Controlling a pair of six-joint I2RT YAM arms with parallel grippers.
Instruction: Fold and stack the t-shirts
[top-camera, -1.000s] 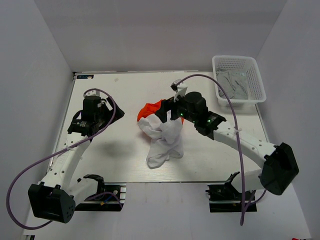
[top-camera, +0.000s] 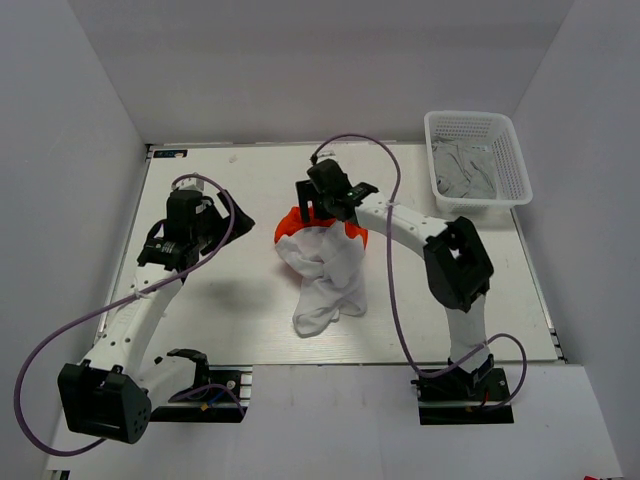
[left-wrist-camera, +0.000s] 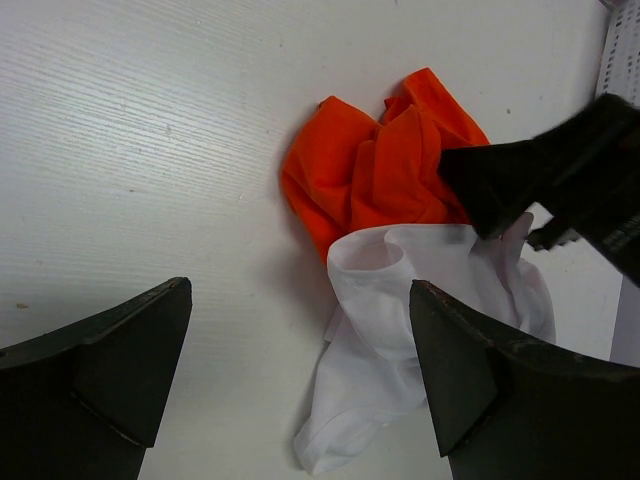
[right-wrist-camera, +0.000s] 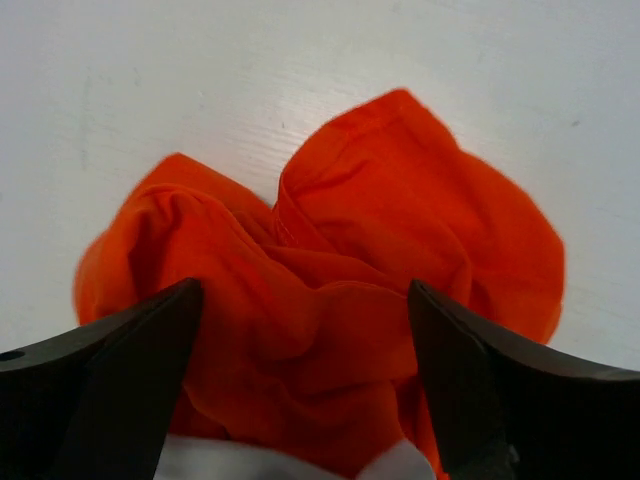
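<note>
A crumpled orange shirt (top-camera: 288, 224) lies mid-table, partly under a bunched white shirt (top-camera: 325, 290) that trails toward the front edge. In the right wrist view the orange cloth (right-wrist-camera: 300, 310) fills the space between and beyond the parted fingers, with a bit of white cloth (right-wrist-camera: 235, 460) at the bottom. My right gripper (top-camera: 306, 203) stands open over the orange shirt; whether it touches the cloth I cannot tell. My left gripper (top-camera: 236, 212) is open over bare table, left of both shirts. The left wrist view shows the orange shirt (left-wrist-camera: 385, 180) and white shirt (left-wrist-camera: 370, 300) ahead.
At the back right stands a white basket (top-camera: 480, 124) with grey cloth (top-camera: 462, 168) inside. The table (top-camera: 230, 320) is bare on its left and right sides. A purple cable (top-camera: 392, 270) loops along the right arm near the shirts.
My right gripper has moved left and toward the back, from above the white shirt to over the orange one. The left arm is almost still, and the shirts look unmoved.
</note>
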